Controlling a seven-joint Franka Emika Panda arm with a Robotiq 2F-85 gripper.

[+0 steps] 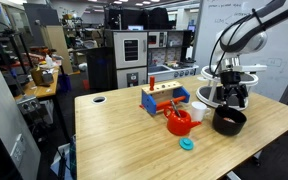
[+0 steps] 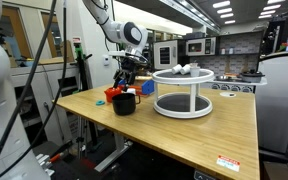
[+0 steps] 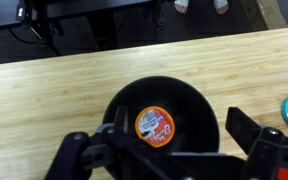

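Above a black pot on the wooden table, my gripper stands open, pointing down. At the bottom of that pot lies a round orange-rimmed item with a printed face, visible between my fingers in the wrist view. My fingers appear clear of it. In exterior view 1 the black pot stands toward the table's right side, with the gripper just over its opening. Exterior view 2 shows the same pot near the table edge.
Left of the pot in exterior view 1 are a red pot, a white cup and a turquoise lid. A wooden toy bench stands behind them. A white round rack is close by. The table's left half is mostly bare.
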